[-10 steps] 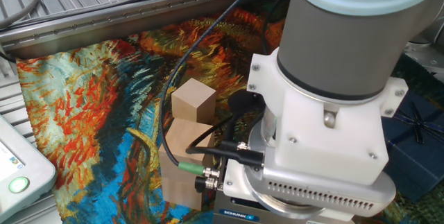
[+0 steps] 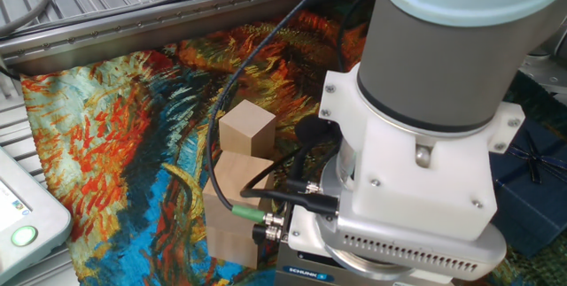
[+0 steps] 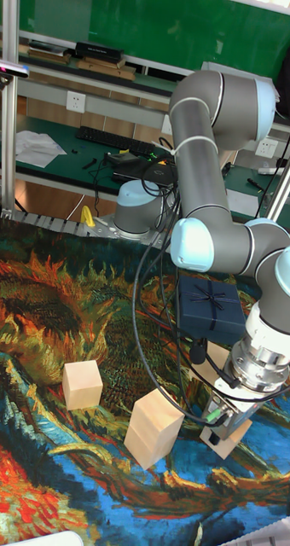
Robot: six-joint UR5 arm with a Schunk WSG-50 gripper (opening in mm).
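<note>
In exterior view 3 my gripper (image 3: 226,433) points down at the right, low over the cloth. A pale wooden block (image 3: 229,444) shows at its fingertips, partly covered by the gripper; whether it is clasped or only beside the fingers cannot be made out. To the left stands a taller wooden stack (image 3: 153,432), seemingly two blocks, and farther left a single wooden cube (image 3: 83,384). From exterior view 2, the cube (image 2: 247,128) and stack (image 2: 232,220) lie left of the gripper body, whose fingers are hidden below it.
Another pale wooden piece (image 3: 207,360) lies behind the gripper, partly hidden by cables. A dark blue box with a bow (image 3: 211,310) sits near the arm. Black cables (image 2: 213,127) loop close to the stack. The patterned cloth (image 2: 97,153) is clear at the left.
The arm and gripper body have shifted very slightly to the right in exterior view 2. Cube and stack have stayed in place.
</note>
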